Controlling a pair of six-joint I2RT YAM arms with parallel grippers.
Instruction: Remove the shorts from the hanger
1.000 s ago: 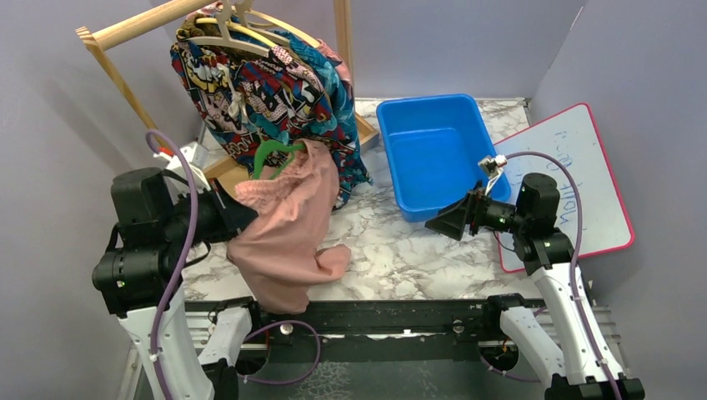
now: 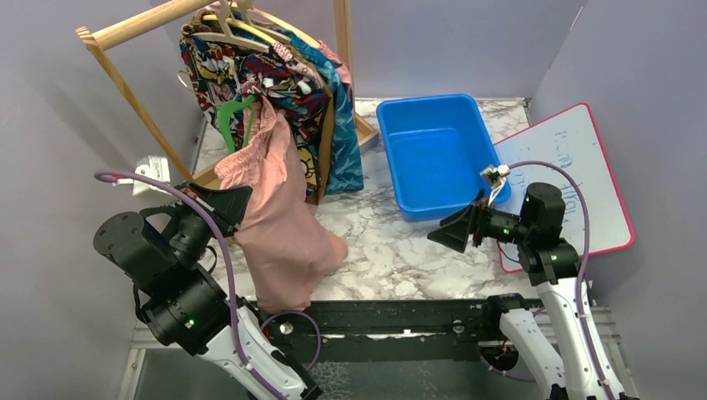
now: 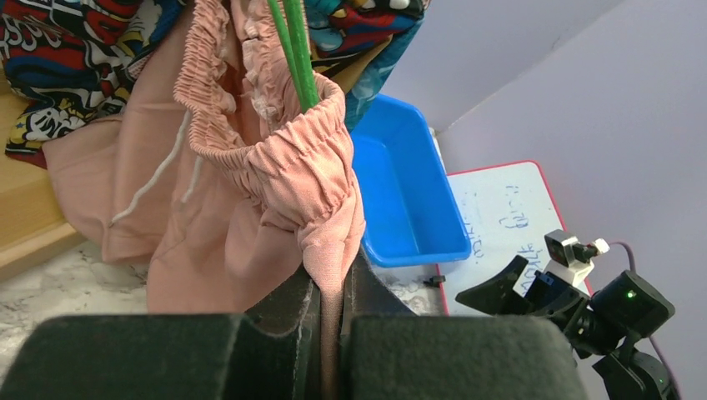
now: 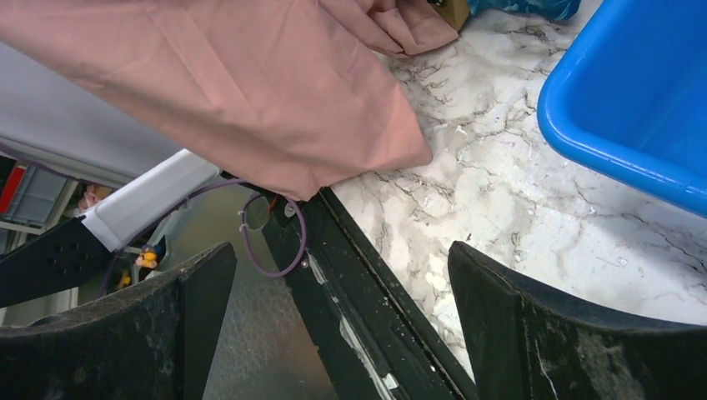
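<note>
Pink shorts (image 2: 288, 217) hang down over the front left of the table, their hem near its front edge. A green hanger (image 2: 236, 117) sits in the shorts' gathered waistband (image 3: 292, 158). In the left wrist view its green bars (image 3: 300, 58) still run down inside the waist opening. My left gripper (image 2: 242, 200) is shut on a bunched fold of that waistband, the cloth twisted between its fingers. My right gripper stands open and empty, close to the blue bin's near edge and apart from the shorts.
Several patterned garments (image 2: 333, 158) hang behind the shorts on a wooden rack (image 2: 137, 100). The empty blue bin (image 2: 438, 150) stands to the right of the shorts, with a whiteboard (image 2: 575, 167) beside it. Bare marble tabletop (image 2: 375, 258) lies between shorts and bin.
Across these frames my left arm has tilted, still holding the shorts. The shorts and green hanger swung left and now hang higher. My right arm has barely moved.
</note>
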